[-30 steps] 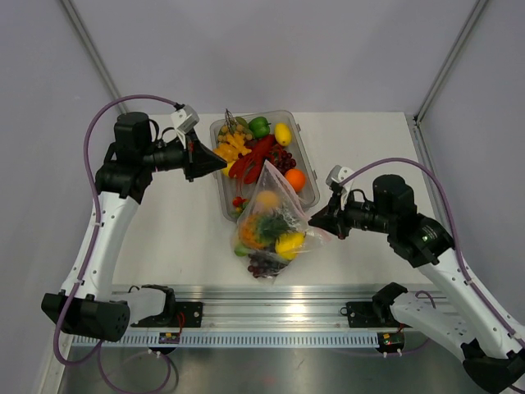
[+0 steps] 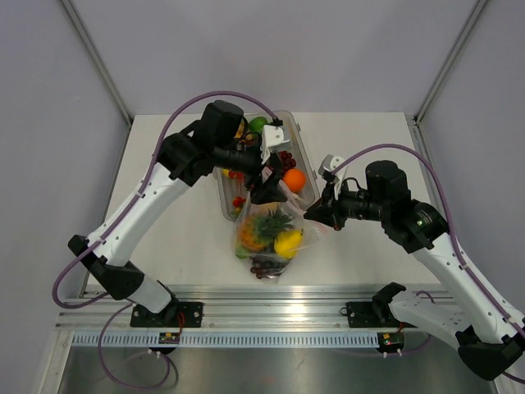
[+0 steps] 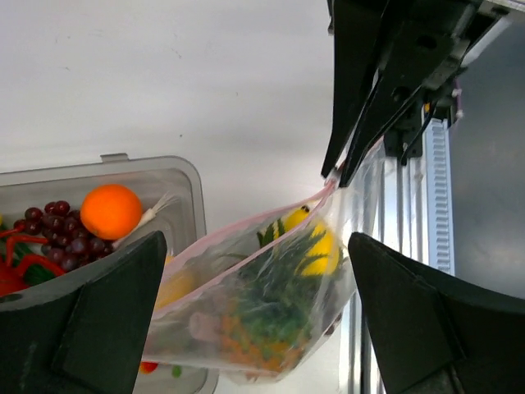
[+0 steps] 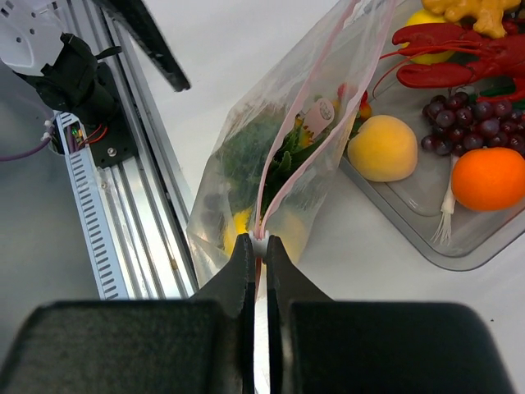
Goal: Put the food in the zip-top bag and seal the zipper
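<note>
The clear zip top bag (image 2: 275, 234) lies in the middle of the table with a pineapple (image 2: 256, 232), a yellow fruit (image 2: 288, 242) and dark grapes (image 2: 267, 267) inside. Its pink-edged mouth stands partly apart in both wrist views. At the bag's right corner, my right gripper is shut on the zipper edge. My left gripper is spread open above the mouth's other end; the bag's edge (image 3: 242, 258) runs between its fingers without being clamped. In the top view the left hand hides that part of the bag.
Behind the bag sits a grey tray (image 2: 227, 197) holding an orange (image 2: 294, 180), a red lobster (image 4: 451, 57), grapes (image 4: 472, 123) and a peach (image 4: 382, 148). Bare table lies on both sides. The tray's near rim is close to the bag.
My left gripper has swung right and forward, from left of the tray to over the bag's mouth, and opened. The right gripper has shifted slightly at the bag's corner and is shut on it.
</note>
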